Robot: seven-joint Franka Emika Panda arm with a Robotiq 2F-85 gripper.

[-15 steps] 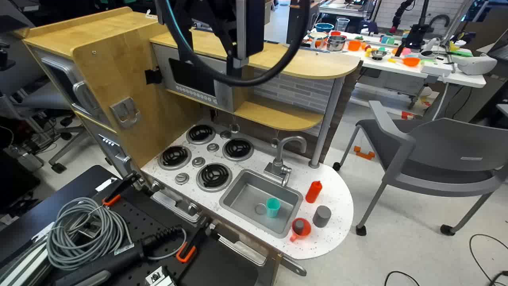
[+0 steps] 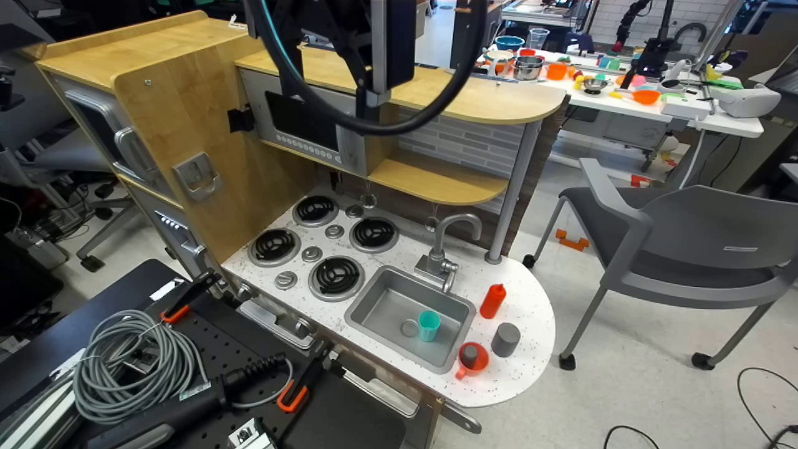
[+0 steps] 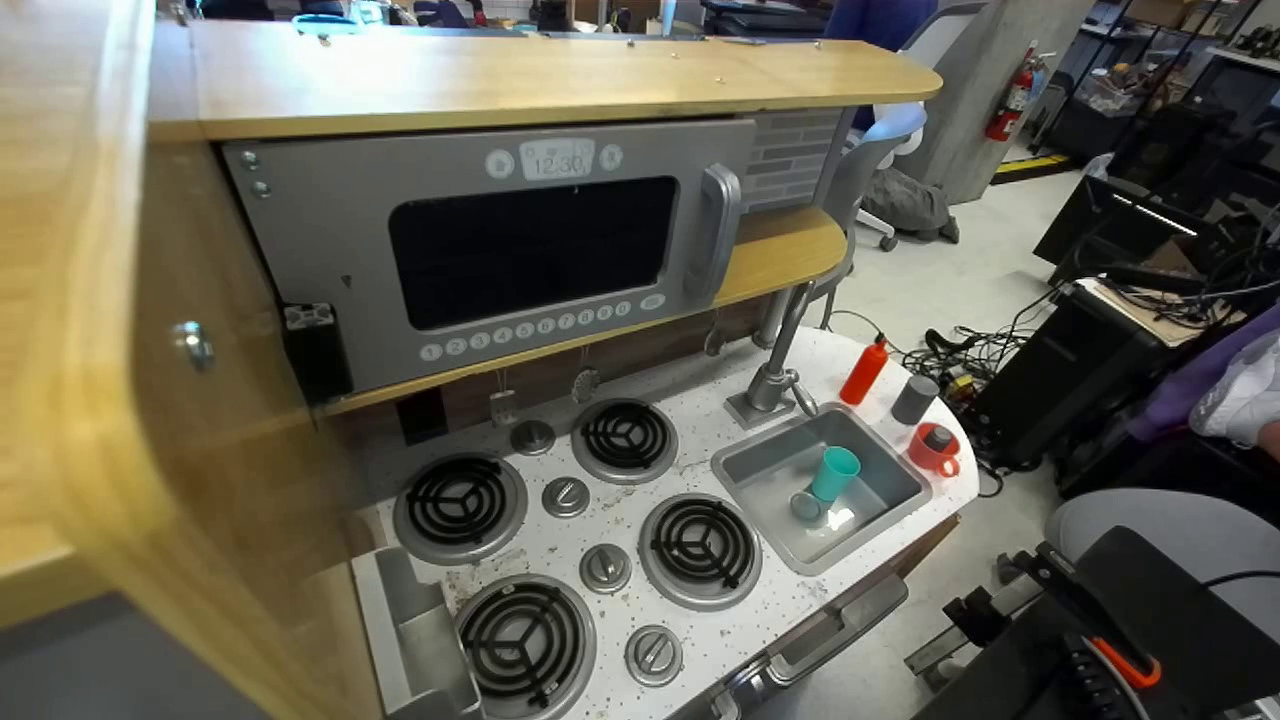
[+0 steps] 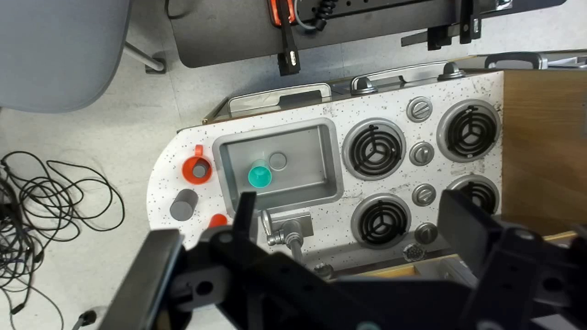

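Observation:
My gripper hangs high above the toy kitchen, its two dark fingers wide apart with nothing between them. In the sink [image 4: 330, 137] stands a teal cup [image 4: 259, 176], near the drain ring. On the rounded counter end sits a red mug [image 2: 479, 363] with a small dark grey piece [image 2: 469, 353] inside it. Beside the mug is a grey cylinder [image 2: 505, 340]. A red bottle [image 2: 493, 300] stands upright by the sink's edge; in the wrist view the gripper hides part of it.
The faucet [image 2: 456, 232] rises behind the sink. Several black burners [image 4: 375, 149] and knobs cover the rest of the counter. A microwave [image 3: 480, 240] and wooden shelf [image 3: 780, 252] overhang the back. A tall wooden panel [image 2: 179, 127] bounds the burner end.

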